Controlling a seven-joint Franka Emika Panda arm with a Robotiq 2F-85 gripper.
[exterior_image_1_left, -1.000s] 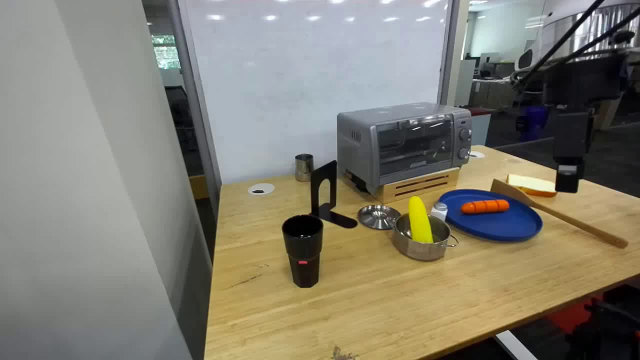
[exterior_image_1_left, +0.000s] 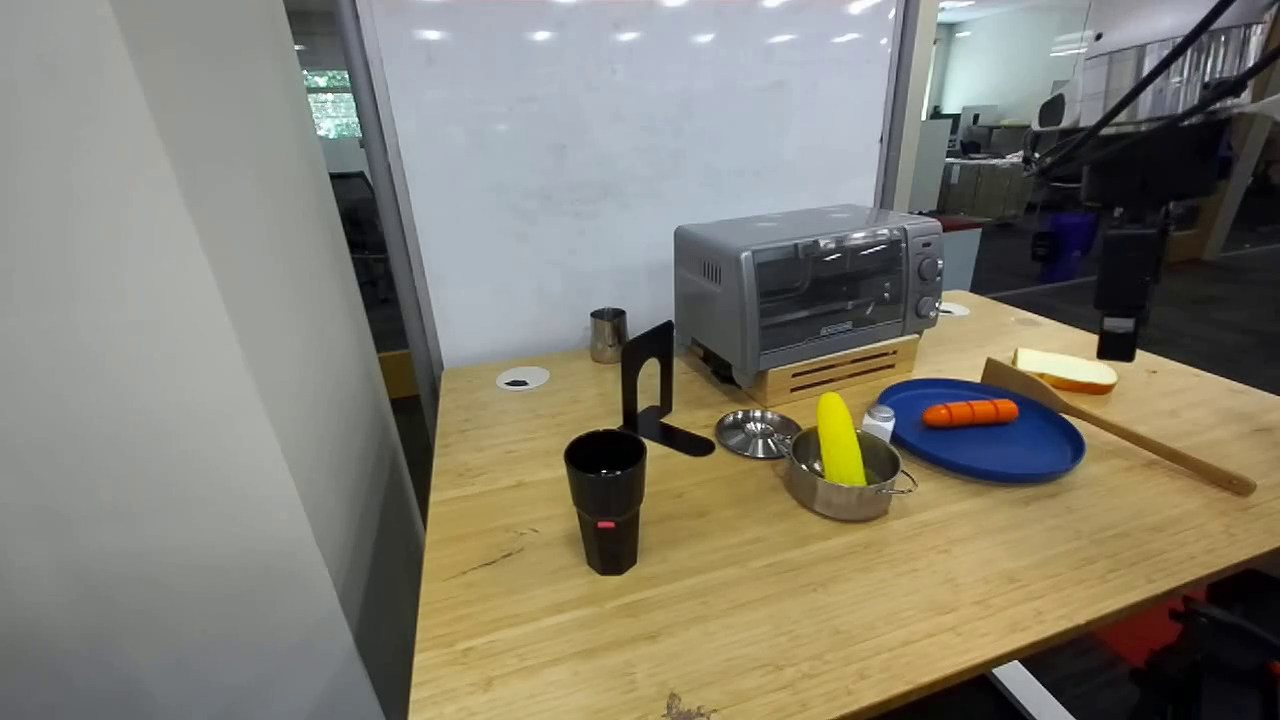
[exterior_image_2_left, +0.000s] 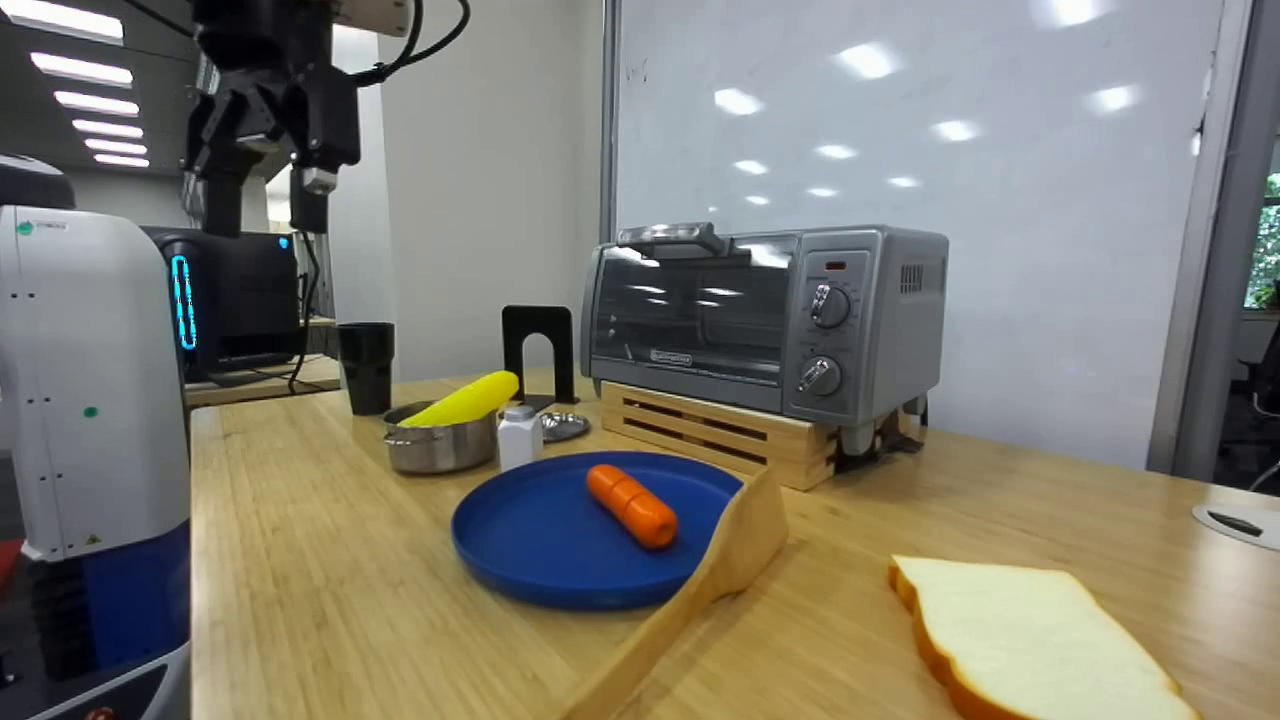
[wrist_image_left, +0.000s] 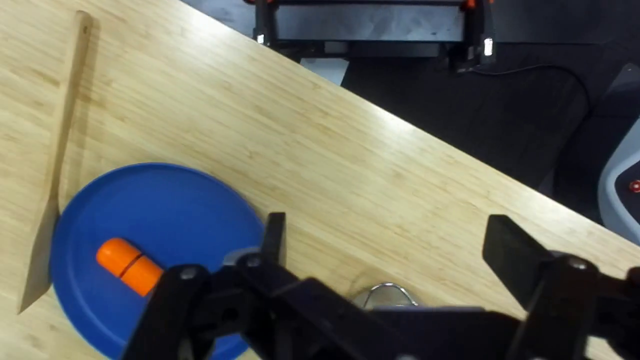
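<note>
My gripper (exterior_image_2_left: 266, 216) hangs high over the table, open, its two fingers well apart with nothing between them. In the wrist view the spread fingers (wrist_image_left: 274, 240) show bare wood below the gap. An orange sausage (exterior_image_2_left: 632, 506) lies on a round blue plate (exterior_image_2_left: 528, 564). Left of the plate in exterior view 1, a yellow, elongated object (exterior_image_1_left: 840, 439) leans upright in a small steel pot (exterior_image_1_left: 843, 498). A white shaker (exterior_image_2_left: 519, 437) stands between pot and plate. Only the pot's near handle and rim show in the wrist view; my gripper hides the rest.
A wooden spatula (exterior_image_1_left: 1146, 439) rests against the plate's edge, beside a bread slice (exterior_image_2_left: 1032, 624). Behind stand the toaster oven (exterior_image_1_left: 828, 282) on a wooden crate, a black bookend (exterior_image_1_left: 649, 384) and a metal lid (exterior_image_1_left: 756, 433). A black cup (exterior_image_1_left: 606, 498) stands left; the front table is clear.
My gripper has risen a little and shifted slightly left in exterior view 1. The objects on the table have stayed where they were.
</note>
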